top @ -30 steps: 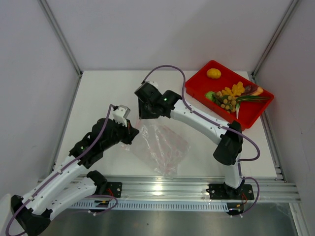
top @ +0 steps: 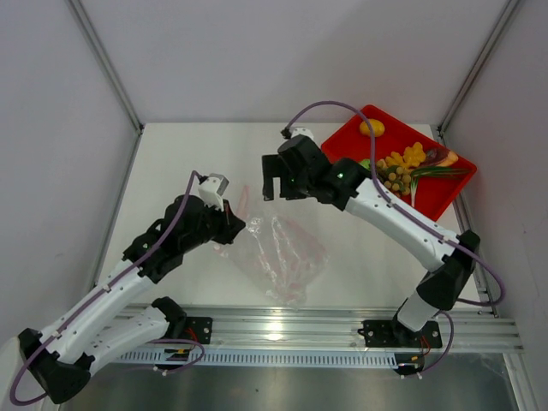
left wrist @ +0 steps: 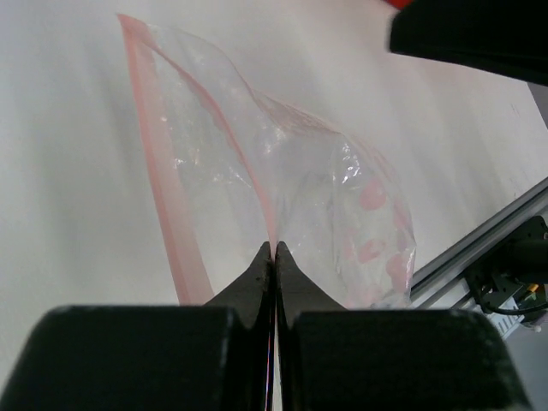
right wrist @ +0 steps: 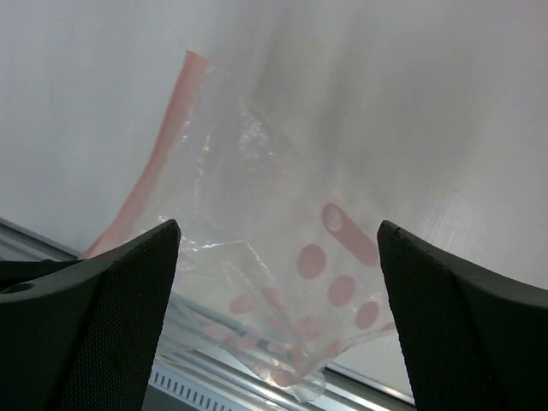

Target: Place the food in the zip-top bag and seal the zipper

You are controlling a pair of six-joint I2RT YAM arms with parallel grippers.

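A clear zip top bag [top: 287,253] with pinkish edges and pink spots spreads over the front middle of the white table. Its pink edge runs down to the fingertips of my left gripper, which is shut on that edge. Above the table, over the bag's far side, my right gripper [top: 275,190] stands open. From the right wrist view, the bag [right wrist: 257,231] shows beyond its parted fingers [right wrist: 133,291], with nothing gripped. The food lies in a red bin [top: 347,141] at the back right: a yellow piece [top: 372,128], orange-yellow pieces [top: 413,156] and greens [top: 441,171].
A metal rail [top: 282,318] runs along the table's front edge. White table surface [top: 188,158] is clear at the back left. The right forearm [top: 398,218] passes in front of the red bin's near side.
My right gripper has moved right and its fingers are seen apart, off the bag's far edge. The left arm has hardly shifted, still at the bag's left edge.
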